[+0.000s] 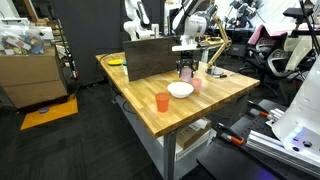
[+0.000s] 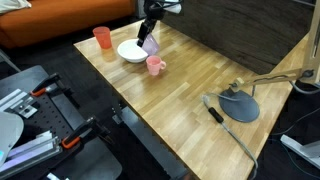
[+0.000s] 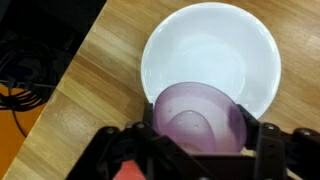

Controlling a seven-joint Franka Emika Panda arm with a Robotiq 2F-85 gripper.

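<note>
A lilac cup [image 3: 190, 128] is held in my gripper, whose dark fingers sit on either side of it. Seen from above, the cup overlaps the near part of a white bowl [image 3: 212, 48]; the bowl looks empty where it shows. In exterior view 2 the same cup [image 2: 151, 44] hangs tilted at the right side of the bowl [image 2: 131, 51]. Whether cup and bowl touch I cannot tell. A pink mug [image 2: 155, 66] stands close by, and an orange cup [image 2: 102, 37] is on the other side of the bowl.
The wooden table [image 2: 180, 110] has wide free room on the mug's far side from the bowl. A grey round-based stand [image 2: 238, 105] and a dark-handled tool with a cable [image 2: 215, 114] lie there. A dark panel [image 1: 150, 57] stands along the back edge.
</note>
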